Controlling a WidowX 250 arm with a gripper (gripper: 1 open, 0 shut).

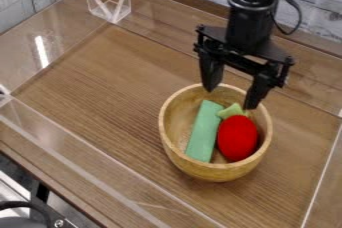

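Observation:
My black gripper (242, 84) is open, its two fingers pointing down and spread on either side above the back of a round wooden bowl (179, 147). In the bowl lie a long light-green object (203, 132), a red rounded object (238, 140) and a small pale-green piece behind the red one. The gap between the fingers shows nothing held.
A clear V-shaped plastic piece is at the back left of the wooden table (80, 92). The left and middle of the table are otherwise clear, as is the strip right of the bowl.

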